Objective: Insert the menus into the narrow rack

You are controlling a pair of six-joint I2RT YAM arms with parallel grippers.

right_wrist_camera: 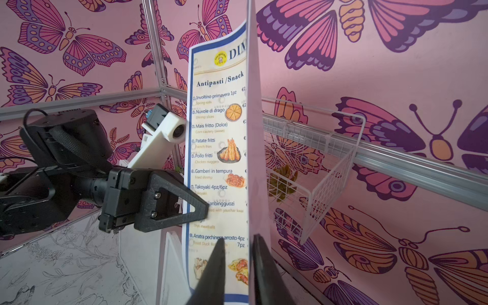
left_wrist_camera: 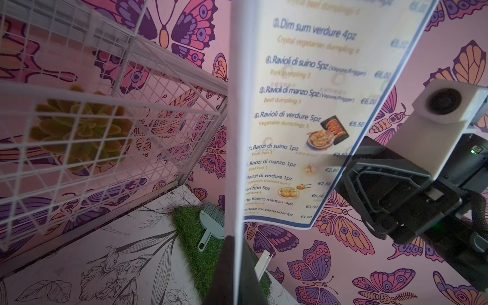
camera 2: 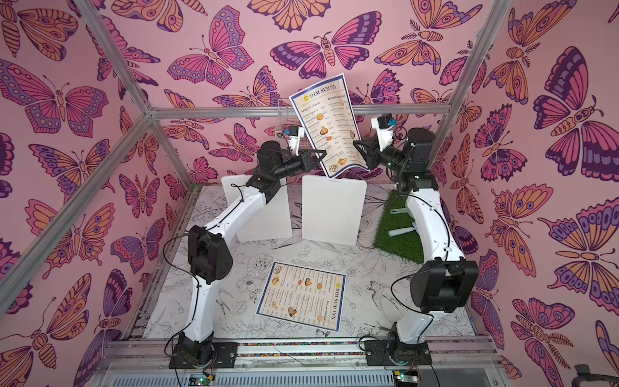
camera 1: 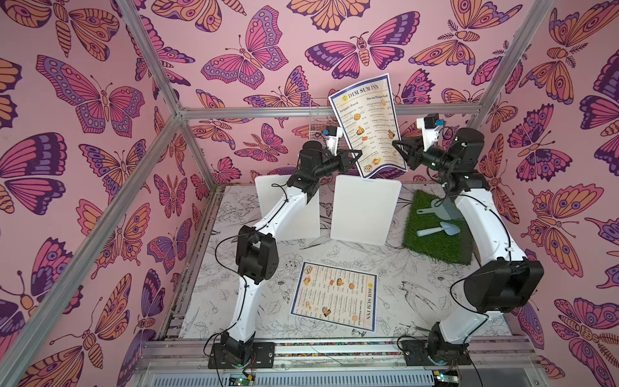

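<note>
A Dim Sum Inn menu (camera 1: 364, 125) is held upright, curved, between my grippers in front of the wire rack (left_wrist_camera: 101, 167) on the back wall. My left gripper (camera 1: 358, 153) is shut on one edge of it; in the left wrist view that edge runs down between the fingers. My right gripper (camera 1: 396, 145) is at the other edge, fingers around it and partly apart in the right wrist view; whether they clamp it I cannot tell. A second menu (camera 1: 333, 296) lies flat on the front of the table.
Two white boards (camera 1: 364, 209) stand at the back of the table. A turf mat (camera 1: 425, 251) with a brush and scoop is at the right. A succulent (left_wrist_camera: 81, 132) shows behind the rack's wire.
</note>
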